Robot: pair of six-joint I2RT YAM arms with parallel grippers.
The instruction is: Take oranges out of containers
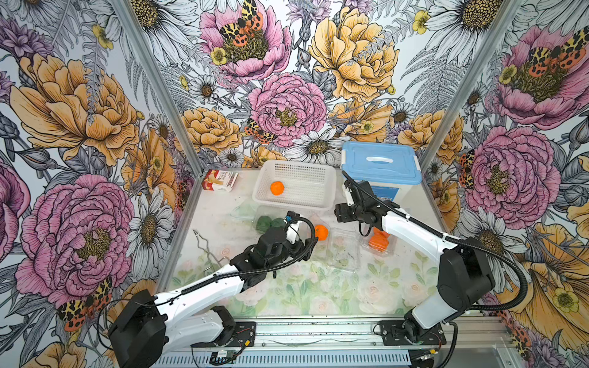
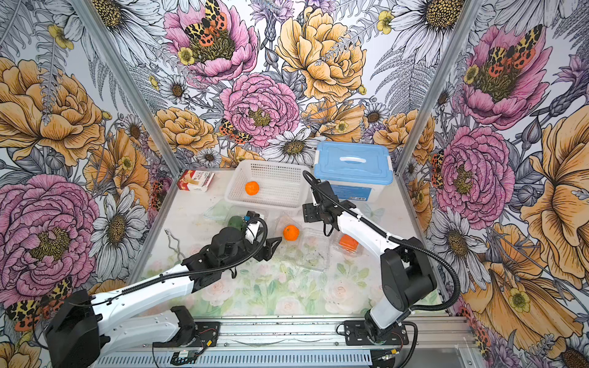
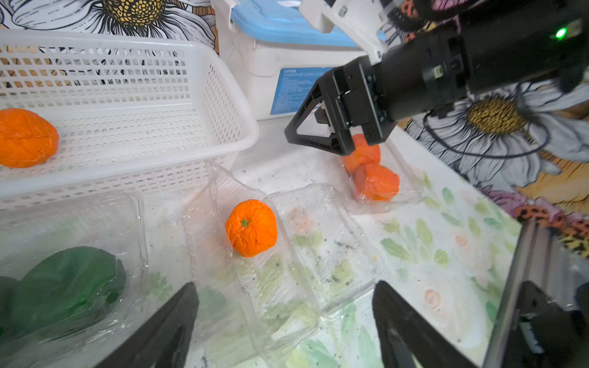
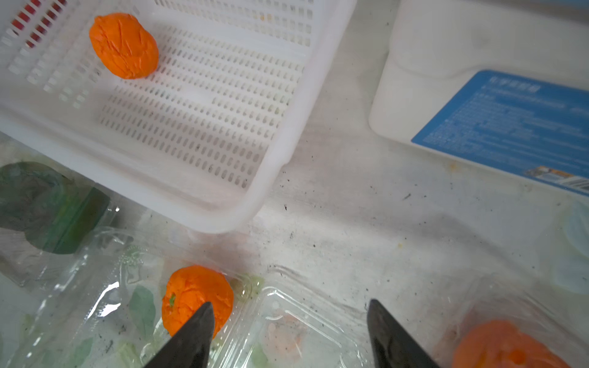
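An orange [image 3: 250, 227] sits in an open clear container [image 3: 285, 319] at the table's middle. Two oranges [image 3: 375, 181] are in another clear container at the right. A third container [image 3: 132, 220], at the left, holds green things [image 3: 67, 282]. A further orange [image 3: 24, 138] lies in the white basket [image 3: 165, 165]. My left gripper is over the table in front of the middle container, fingers apart and empty. My right gripper hangs above the space between basket and oranges, also open and empty.
A blue-lidded box [image 2: 352, 159] stands at back right, a small carton [image 2: 195, 180] at back left. Metal tongs [image 1: 205, 248] lie on the left. The front of the table is clear.
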